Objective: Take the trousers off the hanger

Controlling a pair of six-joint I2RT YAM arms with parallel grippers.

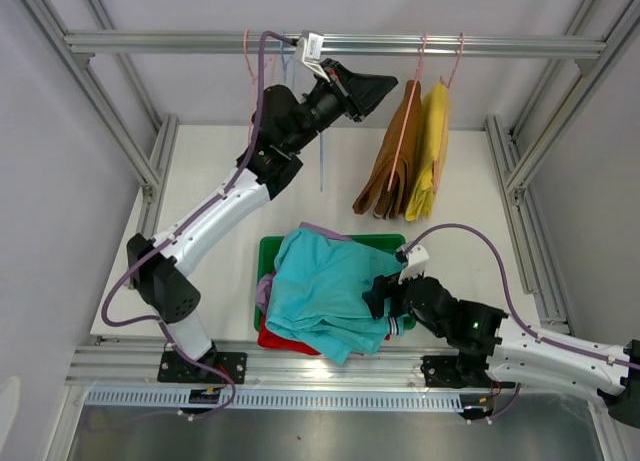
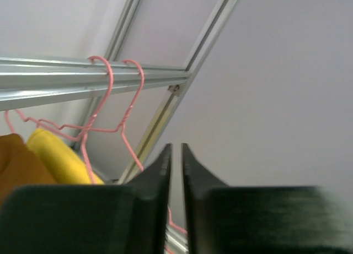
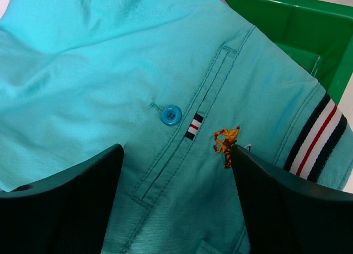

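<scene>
Brown trousers (image 1: 385, 166) hang from a pink hanger (image 1: 403, 131) on the rail, beside yellow trousers (image 1: 433, 151) on another. Both show low left in the left wrist view. My left gripper (image 1: 370, 91) is raised left of the hangers, up near the rail; its blurred fingertips (image 2: 162, 171) stand slightly apart, with nothing visible between them. My right gripper (image 1: 385, 301) is low over turquoise clothing (image 1: 325, 291), its fingers wide open in the right wrist view, above the cloth with a blue button and striped cuff.
A green bin (image 1: 370, 241) holds the clothing, with purple and red items at its edges. Empty pink and blue hangers hang from the left part of the rail (image 1: 170, 41). The white board is clear to either side of the bin.
</scene>
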